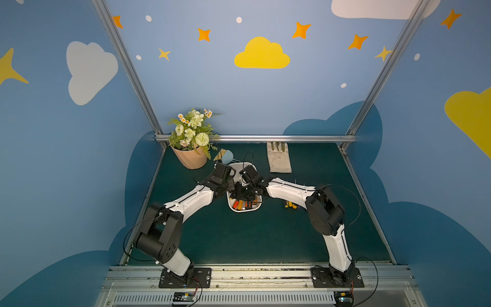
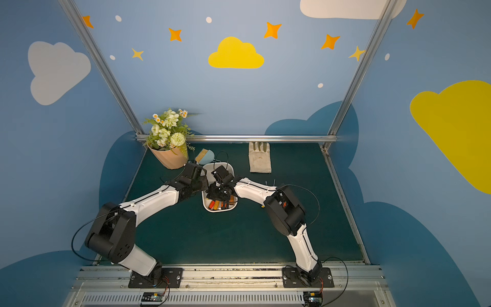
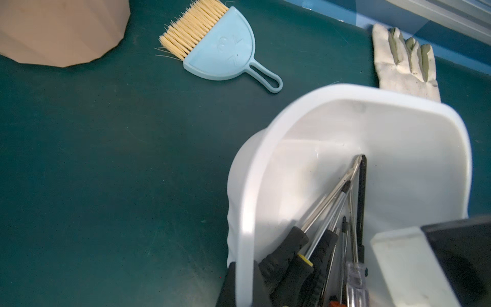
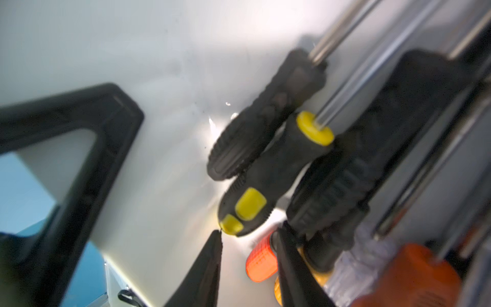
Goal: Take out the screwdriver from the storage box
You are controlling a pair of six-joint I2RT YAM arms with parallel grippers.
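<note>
The white storage box (image 1: 229, 203) holds several screwdrivers. My left gripper is shut on the box's left rim, one dark finger on each side of the wall. Inside the box, my right gripper is part open with its fingers (image 4: 202, 271) apart. Just beyond its tips lies a black screwdriver with yellow patches (image 4: 273, 176), not visibly gripped. Another black-handled screwdriver (image 4: 260, 120) rests beside it, and a thicker black handle (image 4: 353, 153) is on its other side. An orange-red handle (image 4: 263, 258) shows behind the right fingertips.
Yellow-and-black handled tools (image 1: 291, 205) lie on the table under the right arm. Behind the box are a blue dustpan with brush (image 3: 225, 48) and a work glove (image 1: 279, 157). A flower pot (image 1: 190, 157) stands back left. The front of the table is clear.
</note>
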